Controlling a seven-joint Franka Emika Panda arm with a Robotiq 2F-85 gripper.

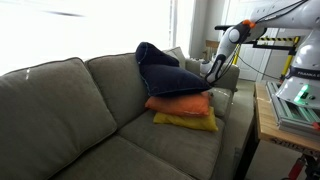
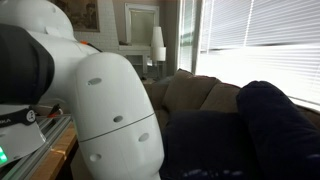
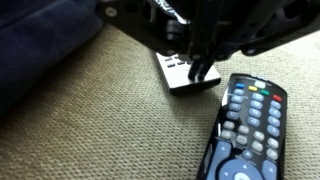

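In the wrist view, my gripper comes down from the top over a white remote (image 3: 181,80) with a dark end. Its dark fingertips are close together at the remote's near end, and the gripper's body hides much of that remote. Whether the fingers touch it or have it between them cannot be made out. A black remote (image 3: 246,130) with pale and coloured buttons lies beside it on the beige couch fabric. From outside, the gripper (image 1: 209,78) appears small and low at the couch's far end, behind the pillows.
Dark blue pillows (image 1: 170,75) are stacked on an orange pillow (image 1: 180,103) and a yellow one (image 1: 187,121), close to the arm. A wooden table (image 1: 275,125) stands at the right. The near couch seat (image 1: 125,158) is bare.
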